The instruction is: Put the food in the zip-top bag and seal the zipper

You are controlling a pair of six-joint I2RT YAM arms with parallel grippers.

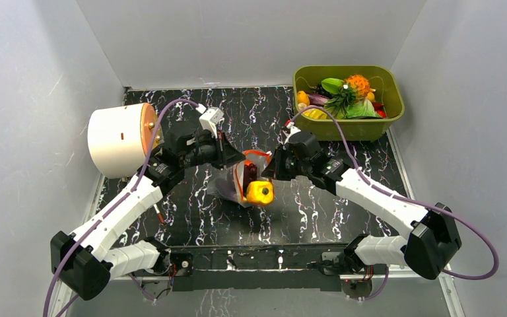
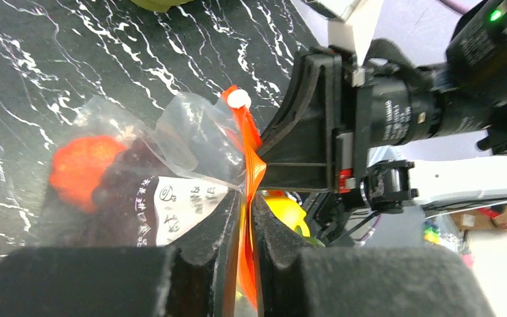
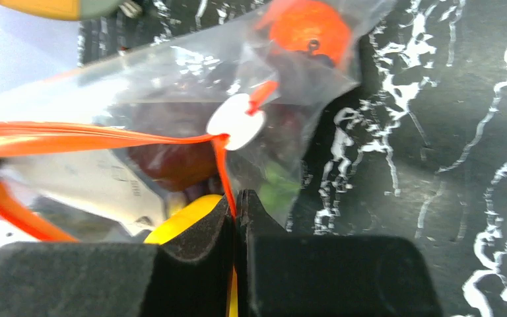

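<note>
The clear zip bag point(image 1: 224, 183) with orange zipper point(image 2: 251, 173) lies mid-table, holding red, dark and other food. A yellow pepper point(image 1: 259, 192) sits at its mouth. My left gripper point(image 1: 237, 158) is at the bag's upper rim, fingertips around the orange zipper strip in the left wrist view; whether it grips firmly is unclear. My right gripper point(image 1: 269, 173) is shut on the bag's edge by the white slider point(image 3: 236, 121), just above the pepper, as the right wrist view shows.
A green bin point(image 1: 348, 131) full of food stands back right. A large white cylinder point(image 1: 115, 142) is at the left. Bare marble table lies around the bag.
</note>
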